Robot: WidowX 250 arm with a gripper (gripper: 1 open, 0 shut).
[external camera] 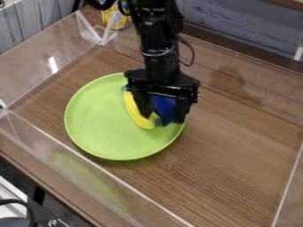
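Note:
My black gripper [161, 96] is lowered over the right half of a green plate [106, 133], its fingers around or just above a blue object [167, 113] there. A yellow object [136, 107] lies on the plate just left of the blue one, partly covered by the gripper. I cannot tell whether the fingers grip the blue object.
A yellow item [112, 18] with clear plastic stands at the back left. The wooden surface [225, 151] right of the plate is clear. Walls border the area, and a black cable lies at the lower left.

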